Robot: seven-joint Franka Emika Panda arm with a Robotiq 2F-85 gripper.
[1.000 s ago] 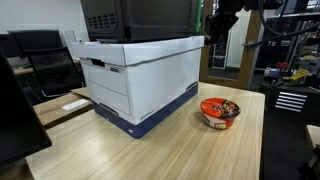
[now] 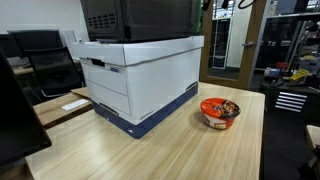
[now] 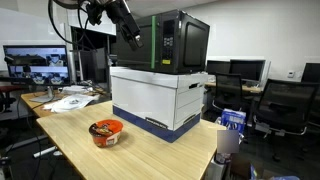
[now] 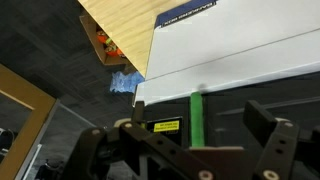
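Observation:
The black microwave (image 3: 185,44) stands on top of a white box. A green strip (image 3: 153,42) runs up its front. In exterior view 2, my gripper (image 3: 135,42) is raised high, close in front of the microwave. It is open in the wrist view, its fingers (image 4: 140,113) widely parted. Between and beyond them lies the green strip (image 4: 197,120), which does not appear gripped. A yellow label (image 4: 162,126) shows near the left finger. In exterior view 1 the gripper is mostly cut off by the top edge.
Below, the white box (image 2: 140,85) rests on a dark blue base (image 2: 150,121). On the wooden table (image 3: 140,150) sits a red instant noodle bowl (image 2: 220,113) with food pictured on its lid. Bare tabletop lies in front of the box.
In exterior view 1, the arm and gripper have risen toward the top edge and mostly left the picture. The bowl, box and microwave have stayed put.

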